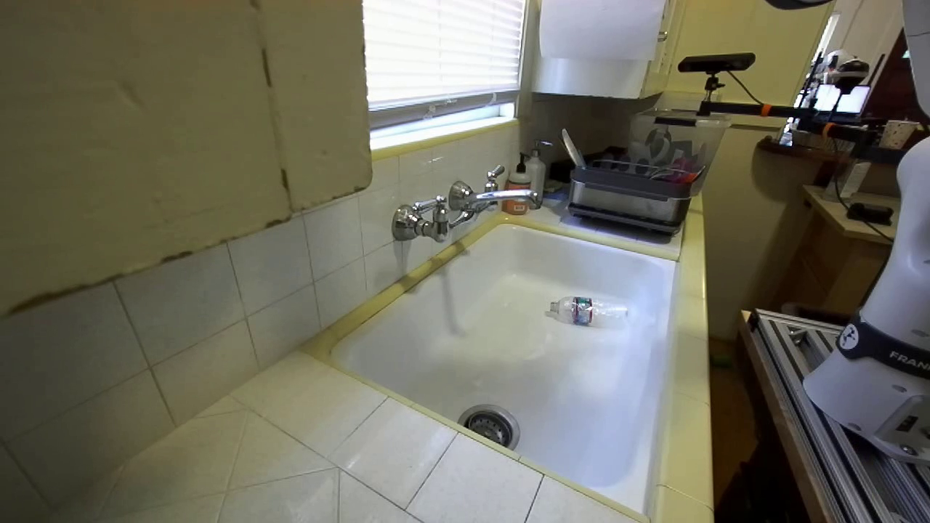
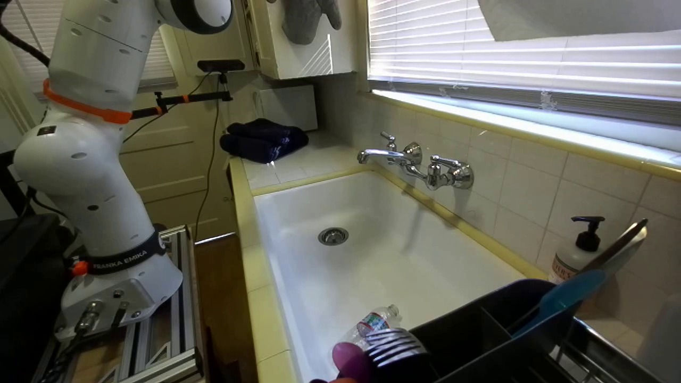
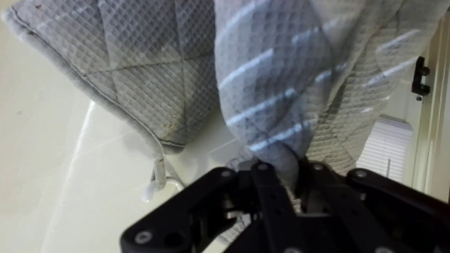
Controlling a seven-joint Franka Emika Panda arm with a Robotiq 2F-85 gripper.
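Grey quilted oven-mitt fabric (image 3: pixel 270 71) fills the upper part of the wrist view. My gripper is shut on a narrow bunched fold of it. A flat grey quilted piece (image 3: pixel 143 67) spreads to the left, its corner loop (image 3: pixel 159 173) at a white hook (image 3: pixel 175 183) on the pale cabinet surface. Whether that piece belongs to the gripped fabric is not clear. In exterior view 2, a grey mitt (image 2: pixel 307 22) hangs against the cabinet side, its top cut off by the frame. Neither exterior view shows the gripper.
Below is a white sink (image 1: pixel 523 366) with a clear plastic bottle (image 1: pixel 585 311) lying in it. A chrome faucet (image 1: pixel 462 205) juts from the tiled wall. A dish rack (image 1: pixel 628 196) stands at one end, dark folded cloth (image 2: pixel 263 140) at the other.
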